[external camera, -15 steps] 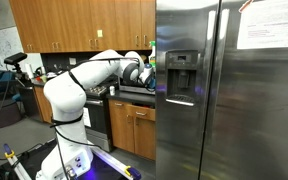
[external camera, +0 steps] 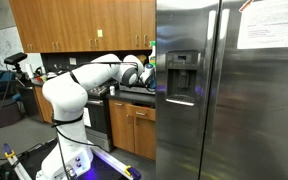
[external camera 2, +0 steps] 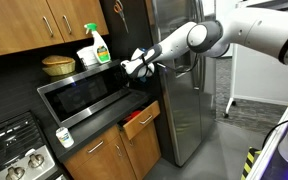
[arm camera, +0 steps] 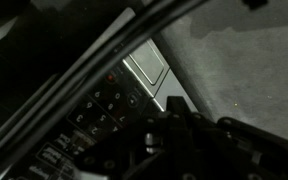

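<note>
My gripper is dark and hard to make out in the wrist view. Its fingers look shut, and nothing shows between them. Beyond it lies the microwave's keypad (arm camera: 102,108), with a pale rectangular button (arm camera: 148,62) at the panel's end. In exterior view 2 the black-fronted microwave (external camera 2: 82,97) stands on the counter, and the end of my arm (external camera 2: 136,68) is close to its right side. Whether the fingertips touch the panel cannot be seen. From exterior view 1, the gripper is largely hidden near the fridge edge.
A spray bottle (external camera 2: 100,46) and a basket (external camera 2: 58,66) stand on top of the microwave. A drawer (external camera 2: 140,122) below the counter is partly open. The steel fridge (external camera: 184,125) rises close beside the arm. A white canister (external camera 2: 64,137) stands near the stove.
The outer part of my arm appears slightly lower than a second ago. Its base and the surroundings look the same.
</note>
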